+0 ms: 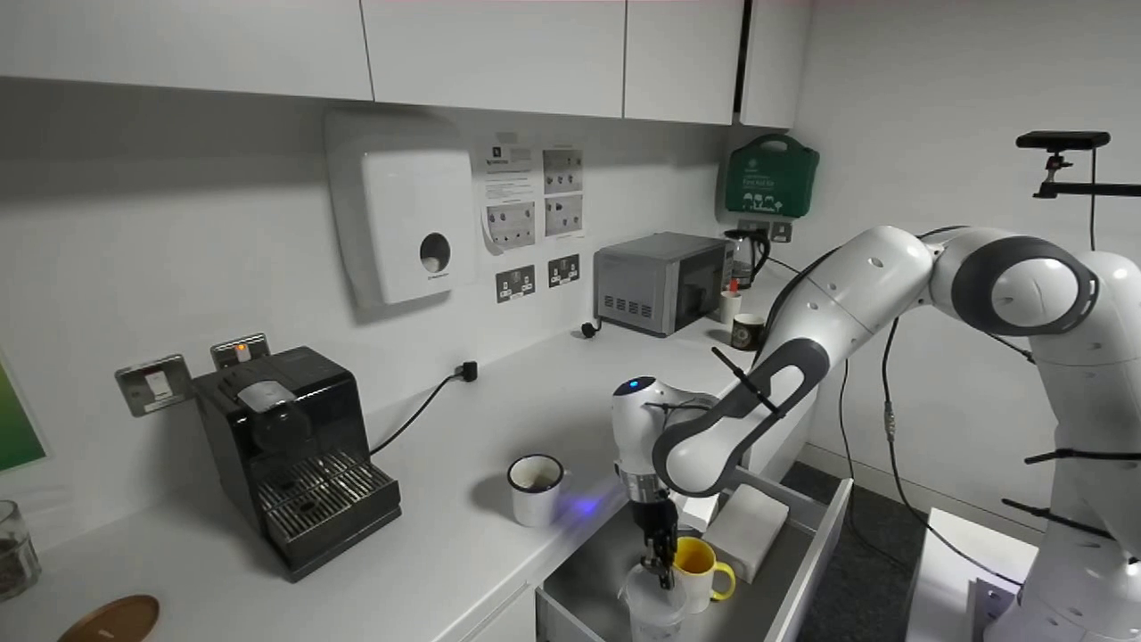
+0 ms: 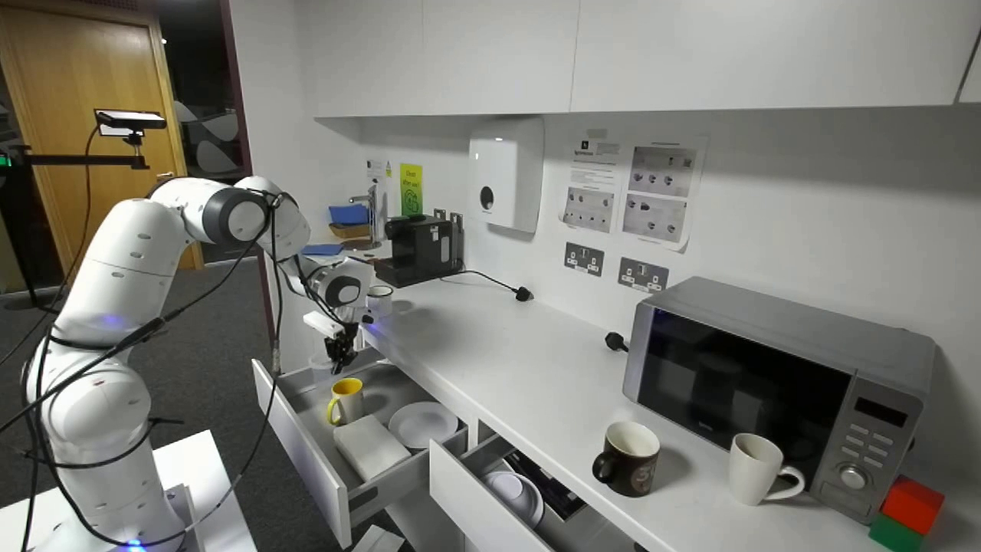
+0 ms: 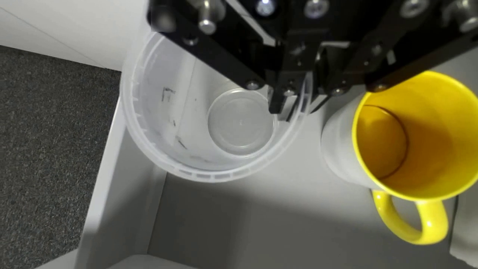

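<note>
A clear plastic tub [image 3: 192,172] is inside the open drawer [image 1: 781,524], its round mouth facing up. My gripper is shut on the tub's rim, on the side towards the mug, with one finger inside the wall. Right beside the tub stands a white mug with a yellow inside [image 3: 403,134], its yellow handle pointing away from the gripper. In the second exterior view the gripper [image 2: 338,360] hides part of the tub. Whether the tub's base touches the drawer floor I cannot tell.
A white box [image 2: 370,446] and a plate [image 2: 423,425] share the drawer. Above, on the counter, a white mug [image 1: 535,492] stands close to the edge, with the coffee machine [image 1: 294,449] farther left. A second drawer [image 2: 487,497] is partly open.
</note>
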